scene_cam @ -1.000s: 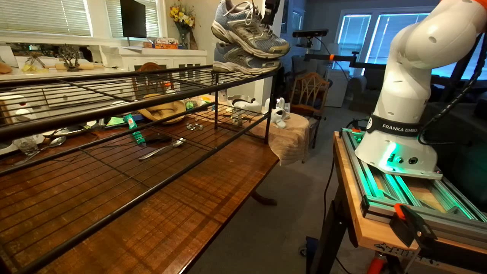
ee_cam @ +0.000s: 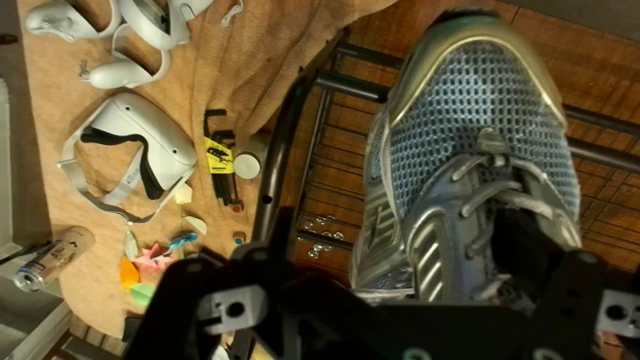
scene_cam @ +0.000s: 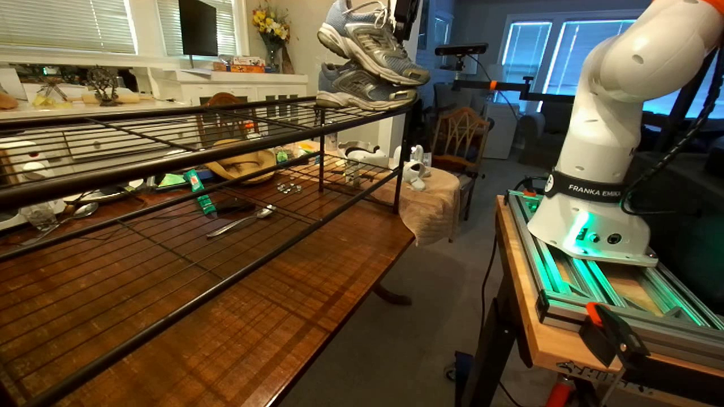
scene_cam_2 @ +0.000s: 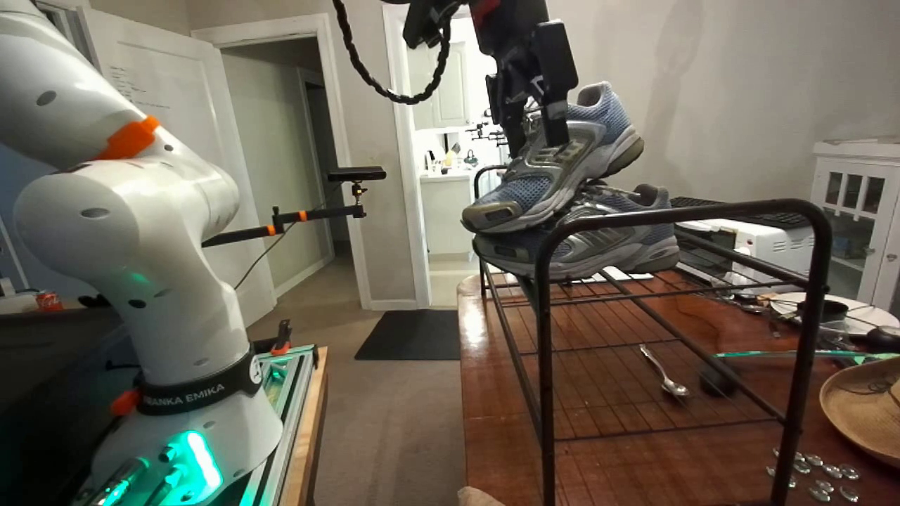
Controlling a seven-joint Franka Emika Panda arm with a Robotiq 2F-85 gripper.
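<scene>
Two grey-blue running shoes are stacked at one end of the black wire rack's top shelf. The upper shoe (scene_cam_2: 582, 156) lies tilted across the lower shoe (scene_cam_2: 620, 244), toe down and touching it. In the wrist view the upper shoe (ee_cam: 480, 96) fills the right side with its mesh toe and laces, hiding most of the lower shoe (ee_cam: 381, 240). My gripper (scene_cam_2: 531, 131) is open, pointing down at the upper shoe's laced opening; one finger (scene_cam_2: 554, 118) overlaps its side. The fingertips' exact contact with the shoe cannot be made out.
The rack (scene_cam: 224, 278) stands on a wooden table (scene_cam: 264, 339); its top shelf is bare away from the shoes. Below lie a spoon (scene_cam_2: 662, 371) and glass beads (scene_cam_2: 823, 476). A cloth-covered surface beside it holds a white headset (ee_cam: 144, 135) and small items.
The upper shoe has shifted slightly, its heel a little higher and farther right in exterior view 1. The lower shoe and the rack look unmoved.
</scene>
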